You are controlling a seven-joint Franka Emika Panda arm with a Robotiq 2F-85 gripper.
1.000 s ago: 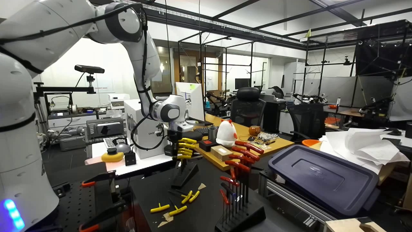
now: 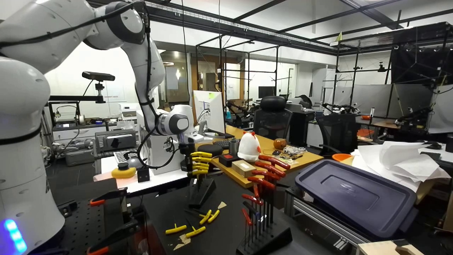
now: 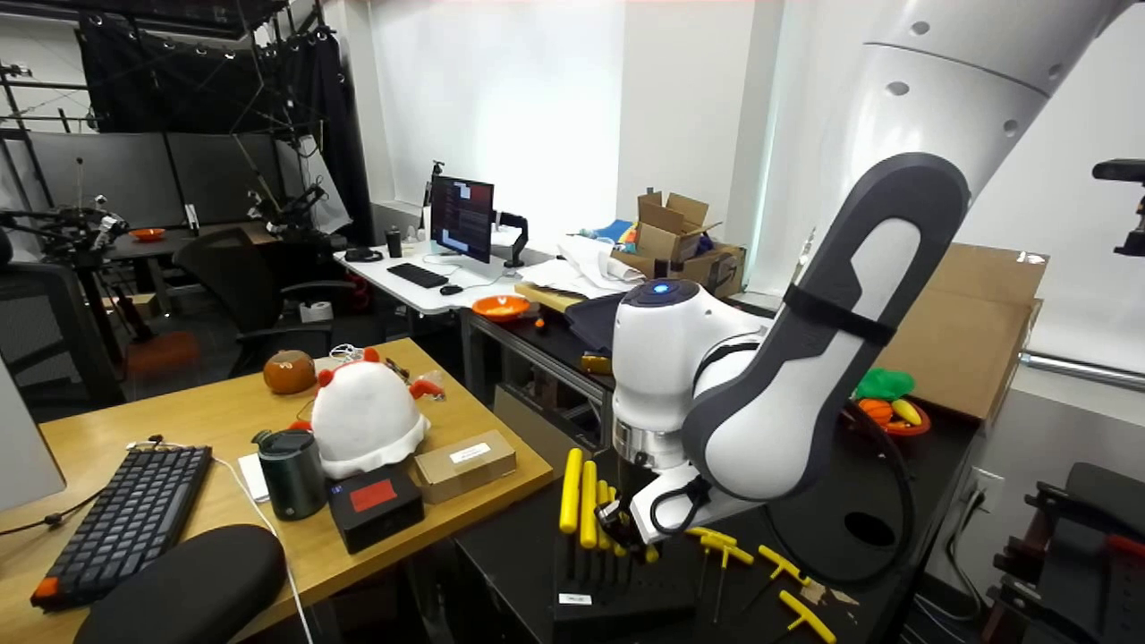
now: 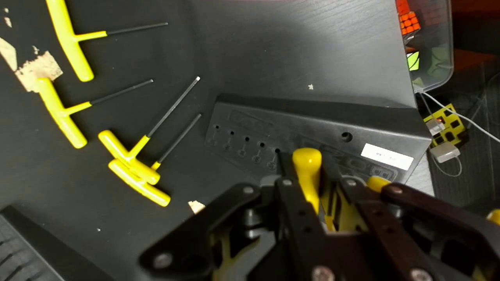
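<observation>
In the wrist view my gripper is shut on a yellow T-handle (image 4: 308, 168) of a hex key, gripped between its two dark fingers. Beneath it is the black stand (image 4: 300, 128), showing a row of small holes with nothing in them. More yellow handles (image 2: 201, 159) stand upright in this holder, beside my gripper in exterior view 1. Whether the gripped key's shaft is still in its hole is hidden. Several loose yellow T-handle keys (image 4: 61, 112) lie flat on the black table (image 4: 154, 234).
A second stand (image 2: 265, 238) with red-handled keys (image 2: 263, 182) rises close by. Beyond the table edge is a wooden desk (image 3: 515, 456) with a small cardboard box (image 3: 463, 466). A clear bin (image 4: 433, 51) sits past the stand. Bare table lies between the loose keys and bin.
In exterior view 1 my arm and gripper have moved left. The yellow handles beside the gripper and their stand have shifted slightly left too. The loose keys have stayed put.
</observation>
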